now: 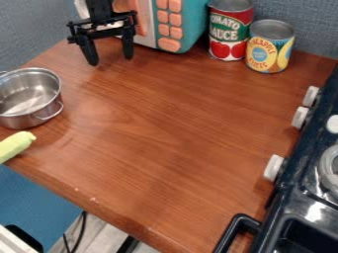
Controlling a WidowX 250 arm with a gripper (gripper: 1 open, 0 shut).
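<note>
The black gripper hangs at the upper left, in front of the teal toy microwave. Its two fingers point down and stand apart, open, with nothing seen between them. A steel pot sits at the left edge of the wooden table, and a pale yellow corn cob lies below it. A tomato sauce can and a yellow-labelled can stand at the back right.
A black toy stove with white knobs fills the right side. The middle of the table is clear. Below the table's front left edge is a blue panel.
</note>
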